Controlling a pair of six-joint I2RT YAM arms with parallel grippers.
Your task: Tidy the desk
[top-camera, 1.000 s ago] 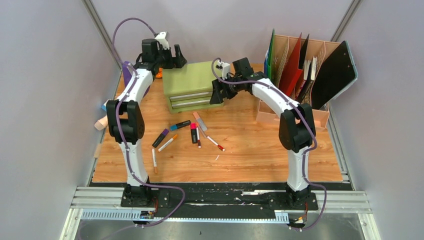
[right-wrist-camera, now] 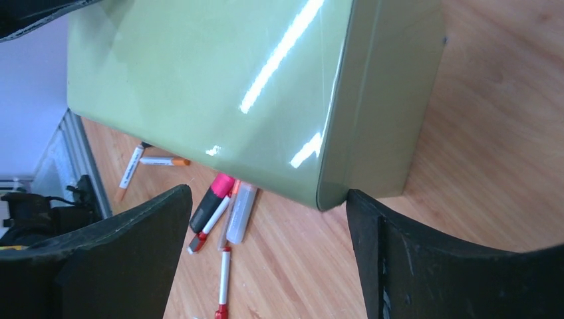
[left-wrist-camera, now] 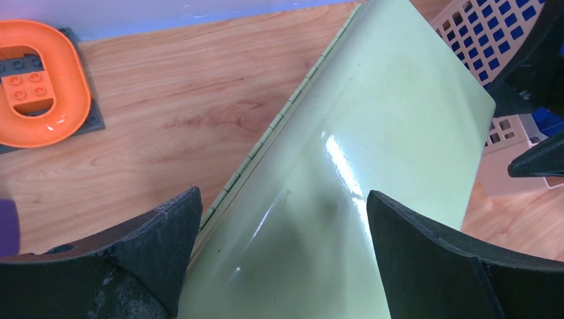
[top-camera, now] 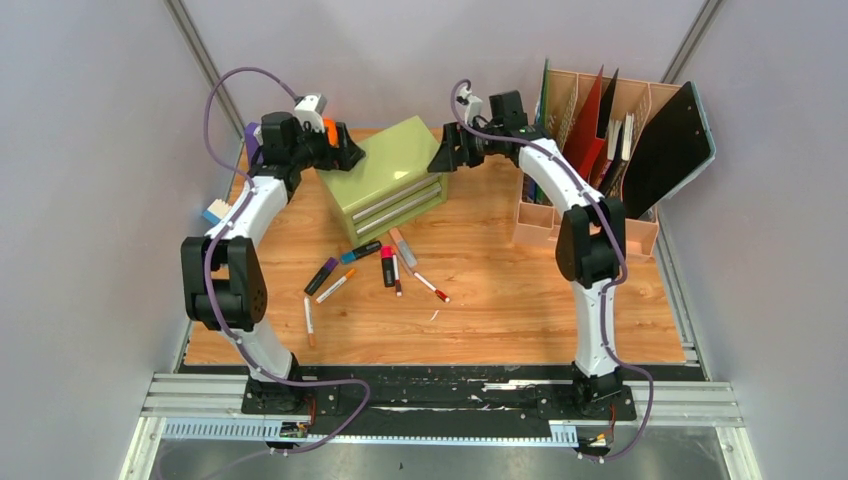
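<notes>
A green two-drawer box [top-camera: 385,165] stands angled at the back centre, drawers facing front-right. My left gripper [top-camera: 343,150] is at its left end, open; in the left wrist view its fingertips frame the glossy lid [left-wrist-camera: 332,159]. My right gripper [top-camera: 448,148] is at the box's right corner, open, one fingertip against that corner in the right wrist view. Several markers [top-camera: 387,265] and pens lie loose on the wood in front of the box.
A pink file organizer [top-camera: 535,225] with folders and a black clipboard stands at the right. An orange piece [left-wrist-camera: 63,113] and a purple item [left-wrist-camera: 8,226] lie left of the box. The front of the desk [top-camera: 500,320] is mostly bare.
The box has turned anticlockwise in the top view, its right end moving back. My left gripper has moved toward the front and left; my right gripper has moved back with that corner.
</notes>
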